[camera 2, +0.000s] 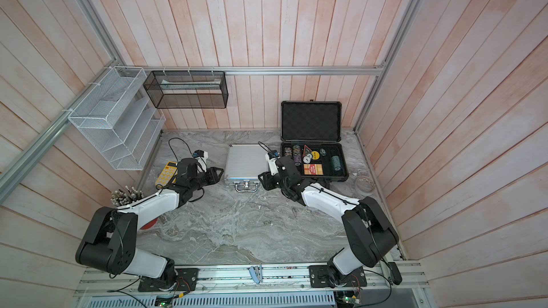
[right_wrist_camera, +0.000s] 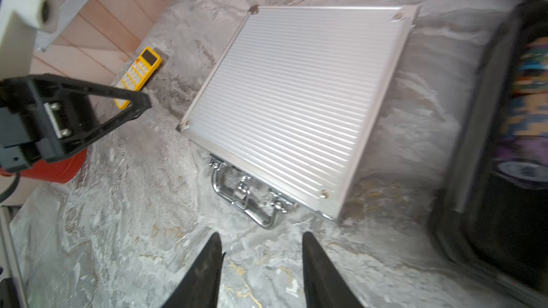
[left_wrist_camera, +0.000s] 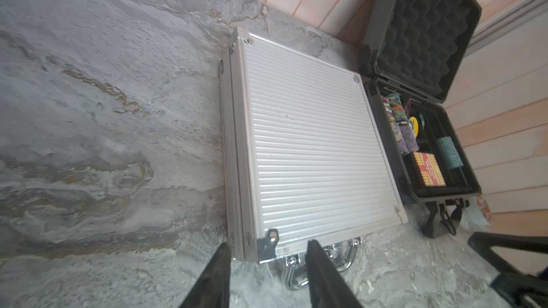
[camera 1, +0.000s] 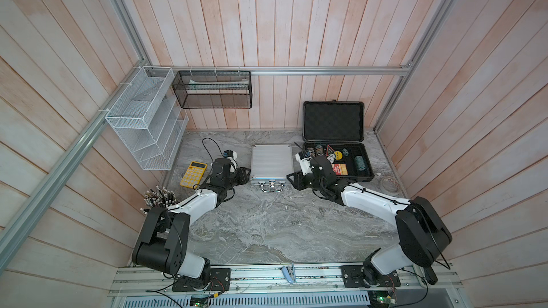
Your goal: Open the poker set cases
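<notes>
A silver ribbed case lies flat on the table with its lid down; its metal handle faces the front. At the case's front left corner stands my left gripper, its fingers apart with nothing between them. My right gripper is off the case's front right corner, also open and empty. Both are clear of the case. Further right, a black case stands with its lid upright, showing chips, a red-and-yellow card box and round buttons inside. The silver case's latches are hard to make out.
A yellow calculator lies left of the left arm. A clear round dish is right of the black case. Wire shelves and a dark mesh basket hang at the back left. The front tabletop is free.
</notes>
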